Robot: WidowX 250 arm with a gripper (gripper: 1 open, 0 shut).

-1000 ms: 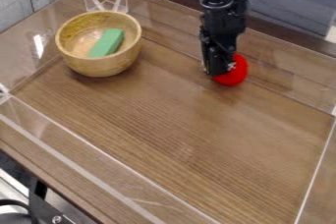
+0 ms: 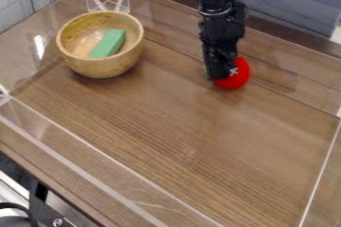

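Note:
The black arm reaches down from the top centre to my gripper (image 2: 217, 72), low over the table at a red round object (image 2: 234, 73). The gripper is against or just in front of the red object's left part, hiding some of it. Its fingers look close together, though whether anything is between them is hard to tell.
A yellow bowl (image 2: 80, 24) with a green block (image 2: 107, 44) inside stands at the upper left. The wooden table (image 2: 167, 151) is clear across the front and right.
The arm has shifted slightly left at the top. The red object stays in about the same place.

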